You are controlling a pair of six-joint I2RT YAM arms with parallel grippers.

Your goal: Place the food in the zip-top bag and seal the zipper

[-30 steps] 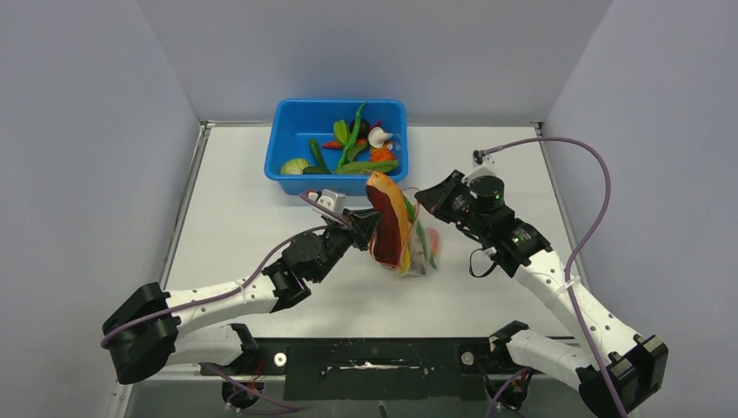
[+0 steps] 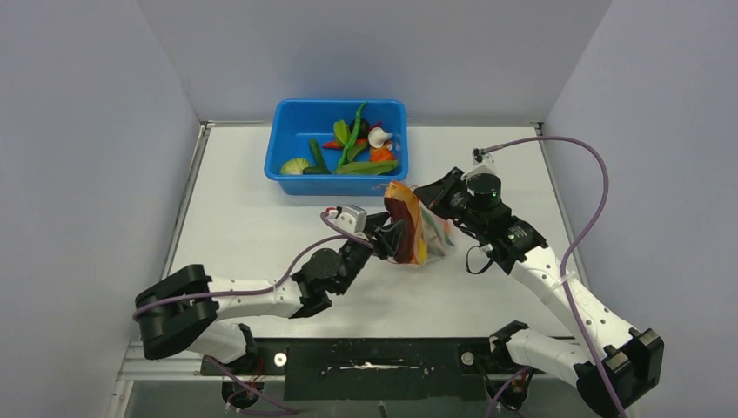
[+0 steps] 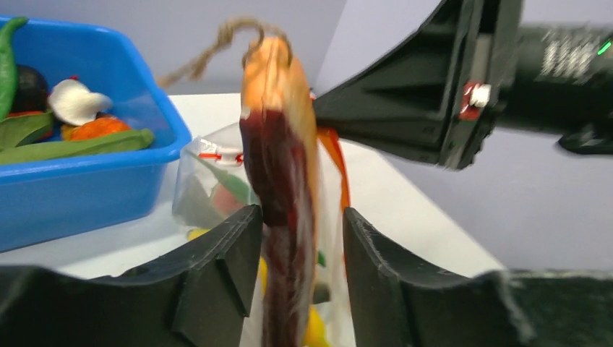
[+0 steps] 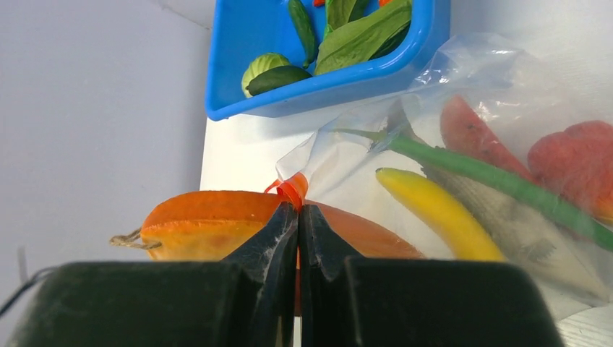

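Observation:
A long slab of cured meat (image 2: pixel 403 209), dark red with an orange rind and a string at its top (image 3: pixel 269 69), stands tilted at the mouth of the clear zip bag (image 4: pixel 347 155). How deep its lower end sits is hidden. My left gripper is part open, its fingers either side of the slab, with a gap showing at the right finger. My right gripper is shut at the bag's orange-red zip edge (image 4: pixel 293 186), a thin bit of it at the tips. Inside the bag lie a yellow pepper (image 4: pixel 437 210), a green stalk (image 4: pixel 470 168) and red food.
Behind the bag stands a blue bin (image 2: pixel 337 185) of vegetables, close to the slab's top. Bare white table (image 2: pixel 235 218) lies to the left, and more is clear at the front right.
My left gripper and the slab have moved right, toward my right gripper. The bag's mouth has shifted with them.

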